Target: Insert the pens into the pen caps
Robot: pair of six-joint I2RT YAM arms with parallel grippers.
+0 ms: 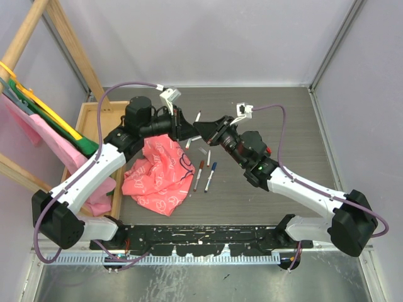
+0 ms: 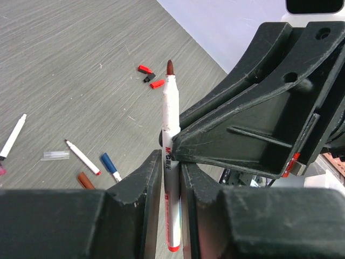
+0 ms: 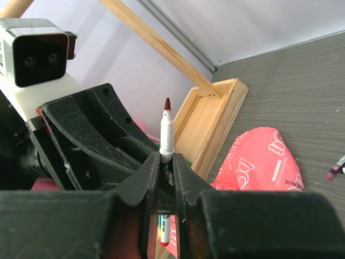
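Note:
A white pen with a dark red tip (image 2: 171, 100) stands upright where my two grippers meet, tip up and with a red lower end. In the left wrist view, my left gripper is shut on its lower body. My right gripper is shut on the same pen (image 3: 167, 132), reaching it from the opposite side. Red caps (image 2: 157, 83) and a black cap (image 2: 149, 77) lie loose on the table. A blue-capped pen (image 1: 211, 177) and a brown-red one (image 1: 198, 175) lie beside the cloth.
A pink patterned cloth (image 1: 160, 175) with glasses (image 1: 186, 165) on it lies left of the pens. To the left of it stands a wooden tray (image 1: 115, 114). Table on the right is mostly clear.

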